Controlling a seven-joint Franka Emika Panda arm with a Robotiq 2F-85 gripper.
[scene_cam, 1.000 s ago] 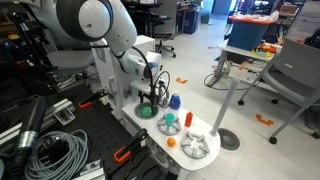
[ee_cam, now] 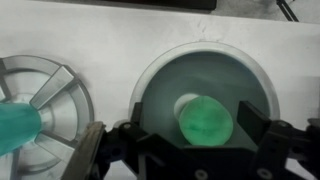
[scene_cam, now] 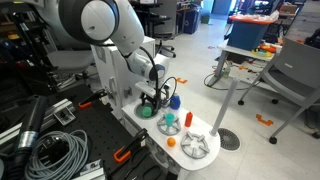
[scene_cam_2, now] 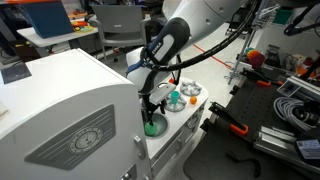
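A round green object sits in a dark pan with a pale rim, on the white tabletop. In the wrist view my gripper is open, its fingers apart on either side of the green object with nothing held. From exterior view 1, the gripper hangs low over the pan, just behind the green object. The fingertips' exact height above the pan cannot be told. Exterior view 2 also shows the green object close to the gripper, which partly hides the pan.
Beside the pan, a teal cup stands on a metal burner-like plate. Farther along the table are a red bottle, an orange ball and another spoked plate. Behind the arm is a blue object. A white cabinet borders the table.
My arm and gripper have come down a little and slightly to the right in exterior view 1, covering part of the blue object. The tabletop objects have not visibly moved.
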